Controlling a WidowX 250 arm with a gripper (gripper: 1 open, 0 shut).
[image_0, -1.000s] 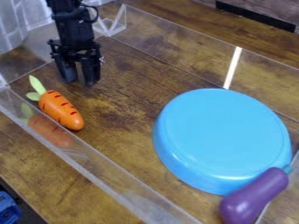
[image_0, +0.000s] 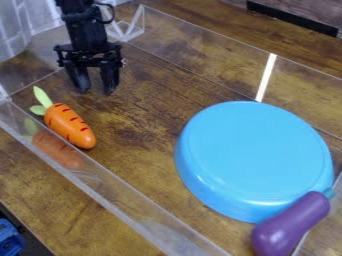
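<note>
The robot's dark gripper (image_0: 90, 74) hangs at the upper left, low over the wooden table, above and behind an orange toy carrot (image_0: 70, 126) with a green top. Its fingers are dark and small in the view, and whether they are open or shut is unclear. A large blue round object (image_0: 251, 158), like an upturned bowl or lid, fills the right middle. A purple toy eggplant (image_0: 287, 228) lies at its lower right edge.
Clear walls run along the left, bottom and right of the work area. A white strip (image_0: 266, 78) lies at the upper right. The middle and back of the table (image_0: 174, 70) are bare.
The gripper has shifted slightly at the upper left. The carrot, blue object and eggplant have not moved.
</note>
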